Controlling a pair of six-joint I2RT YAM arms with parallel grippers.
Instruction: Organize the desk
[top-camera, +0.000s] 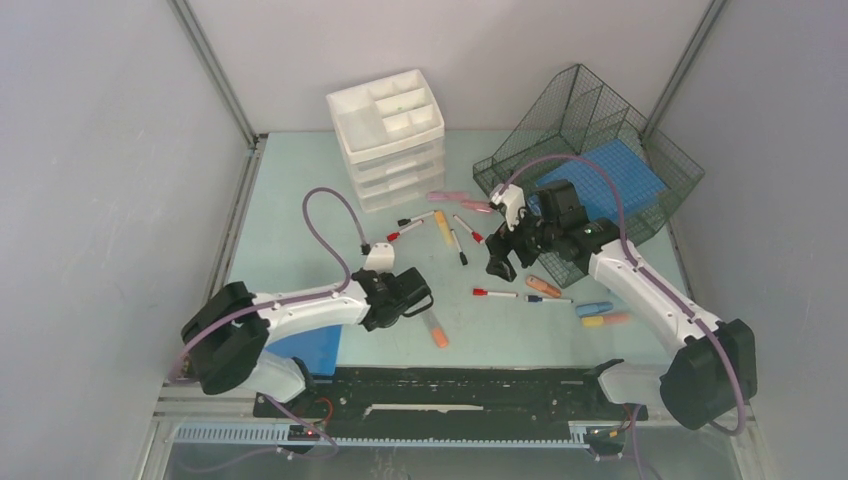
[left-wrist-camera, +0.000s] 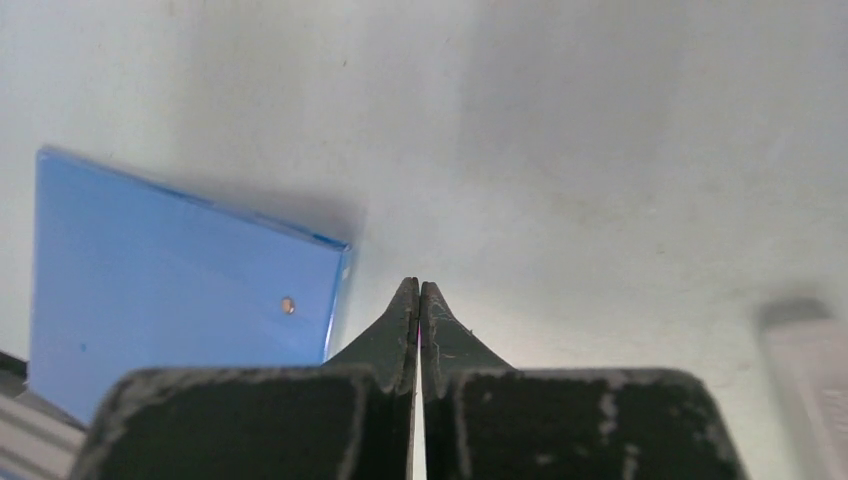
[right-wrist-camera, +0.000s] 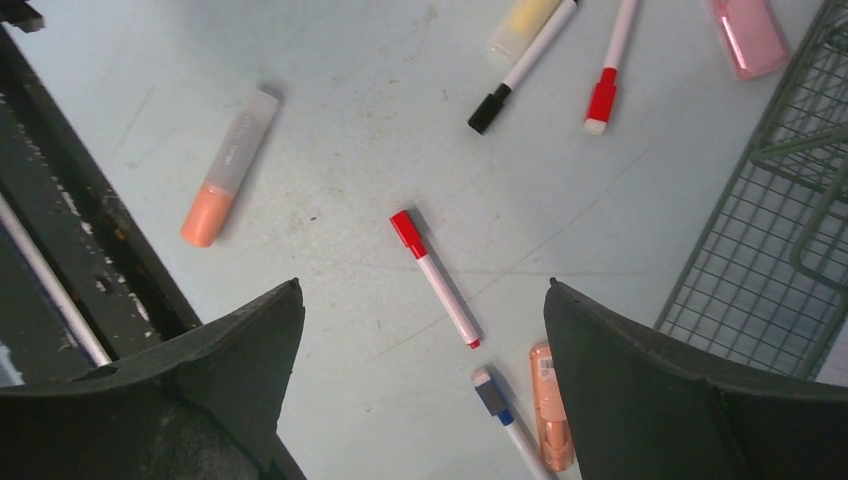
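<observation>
A blue folder (left-wrist-camera: 190, 270) lies flat at the front left of the desk, partly under the left arm in the top view. My left gripper is shut with its tips meeting, nothing between them; the folder's corner is apart from them, to their left. Over the middle right my right gripper stands open and empty above a red-capped marker (right-wrist-camera: 440, 285). A blue-capped marker (right-wrist-camera: 512, 425) and an orange case (right-wrist-camera: 552, 405) lie close by. The orange-ended tube (top-camera: 434, 328) rests near the front edge. Another blue folder (top-camera: 610, 180) is in the wire rack (top-camera: 540, 115).
At the back stands a white drawer organizer (top-camera: 395, 165). Several markers lie mid-desk, among them a yellow highlighter (top-camera: 444, 227). A blue highlighter (top-camera: 594, 309) lies at the front right. The left part of the desk (top-camera: 280, 210) is clear except for the blue folder.
</observation>
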